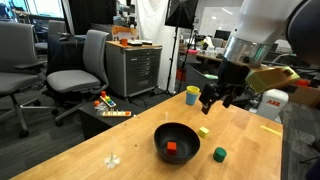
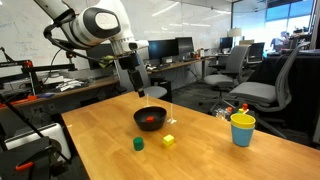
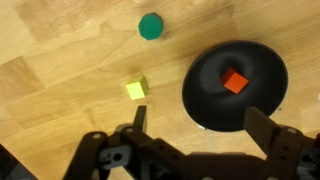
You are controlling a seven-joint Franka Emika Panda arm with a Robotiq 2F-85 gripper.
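Observation:
A black bowl (image 1: 177, 141) stands on the wooden table with a red block (image 1: 171, 147) inside it; from above, the bowl (image 3: 213, 101) and red block (image 3: 234, 81) show clearly. Outside the bowl lie a yellow block (image 3: 137, 88) and a green round piece (image 3: 151, 26), apart from each other. High above the table hangs my gripper (image 1: 217, 102), touching none of them. In the wrist view the gripper has its fingers spread wide, nothing between them.
A yellow and blue bucket (image 2: 242, 129) stands on the table. A dark box with colourful items (image 1: 104, 113) sits at the table's edge. Several office chairs (image 1: 75, 78) are beyond the table. Much of the tabletop is bare.

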